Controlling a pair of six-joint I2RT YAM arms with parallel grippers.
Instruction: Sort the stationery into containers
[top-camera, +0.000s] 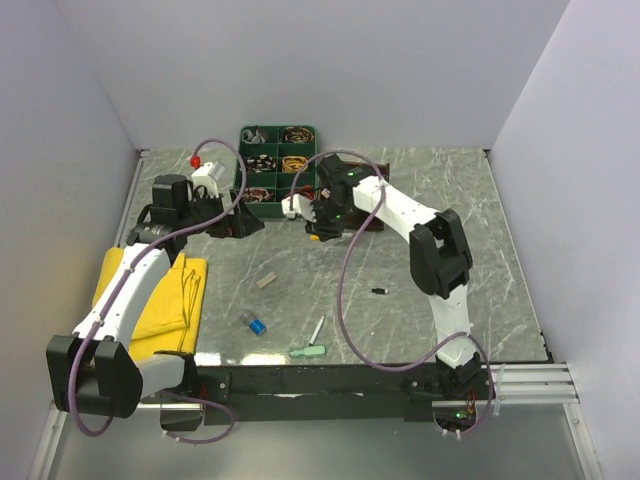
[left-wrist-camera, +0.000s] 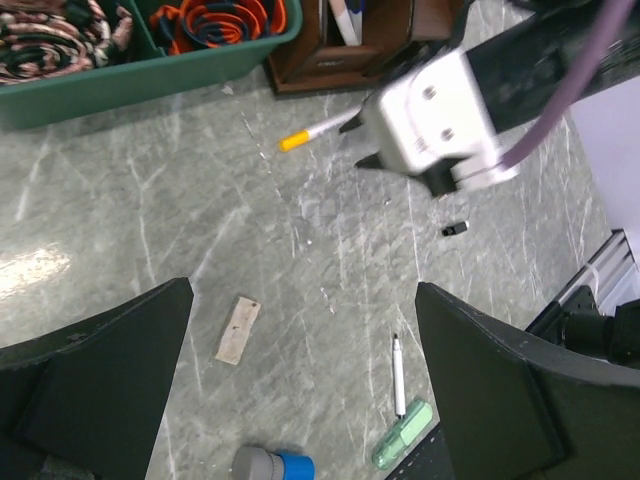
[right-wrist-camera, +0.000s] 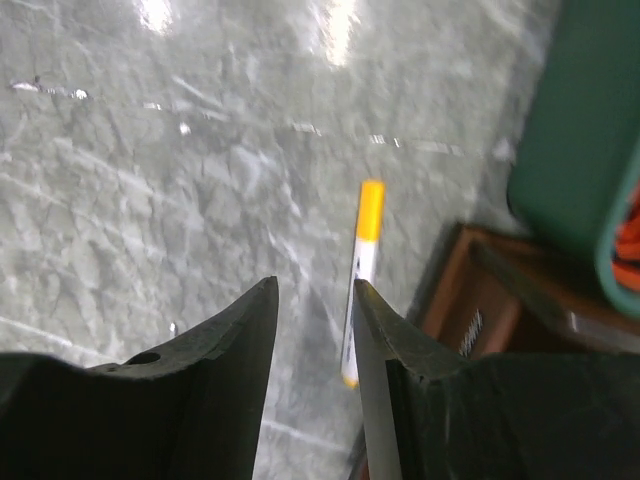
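My right gripper (top-camera: 326, 228) hangs low in front of the wooden organiser; in the right wrist view its open fingers point at a yellow-capped white marker (right-wrist-camera: 365, 250) on the table. My left gripper (top-camera: 236, 222) is open, left of it and below the green divided box (top-camera: 260, 210). Loose on the table lie a grey eraser-like block (left-wrist-camera: 238, 330), a white pen (left-wrist-camera: 398, 375), a green object (left-wrist-camera: 403, 432), a blue-and-grey item (top-camera: 254, 324) and a small black piece (left-wrist-camera: 455, 228).
Yellow folded cloths (top-camera: 160, 310) lie at the left edge. The right and middle of the marble table are largely clear. Pens stand in the wooden organiser, cables in the green box.
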